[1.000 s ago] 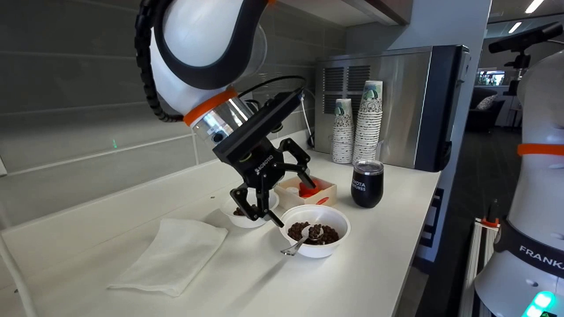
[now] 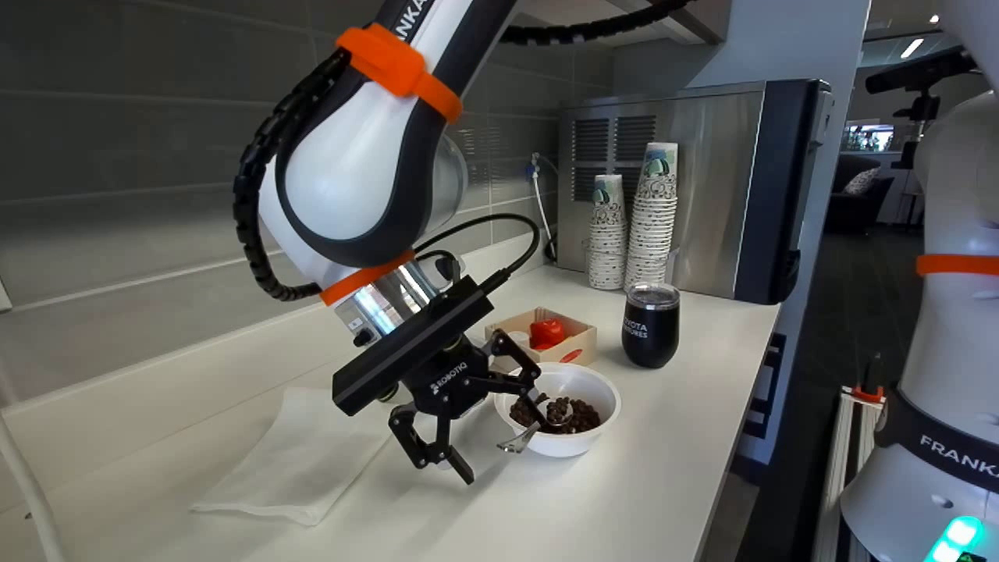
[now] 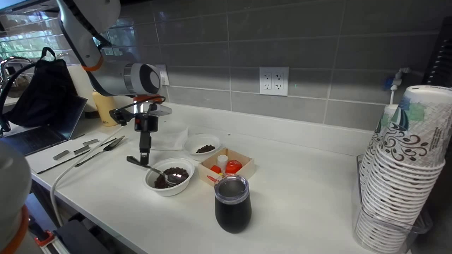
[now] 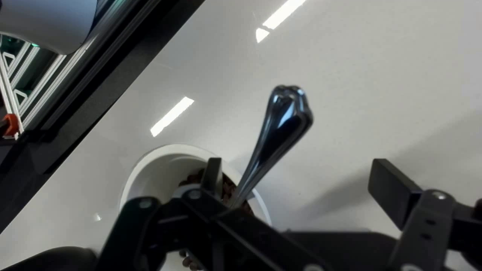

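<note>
A metal spoon (image 2: 520, 439) rests in a white bowl (image 2: 599, 426) of small dark brown pieces, its handle sticking out over the rim. My gripper (image 2: 503, 440) is open, low over the counter, with its fingers on either side of the handle. From the wrist, the spoon's handle (image 4: 266, 151) runs up between the spread fingers, nearer the left fingertip (image 4: 211, 175); the right fingertip (image 4: 391, 189) stands well apart from it. That left finger covers part of the bowl (image 4: 149, 167). Whether either finger touches the spoon I cannot tell.
Behind sits a second white bowl (image 3: 212, 140) with fewer dark pieces. A wooden box (image 3: 250, 168) with red items and a black tumbler (image 3: 233, 209) stand close to the first bowl. A white cloth (image 2: 300, 459) lies to the left in the first exterior view. Cup stacks (image 2: 651, 234) are farther back.
My gripper has come down from above the bowls toward the counter, and its fingers are now at the spoon's handle. The spoon and bowl look unmoved; the fingers remain open.
</note>
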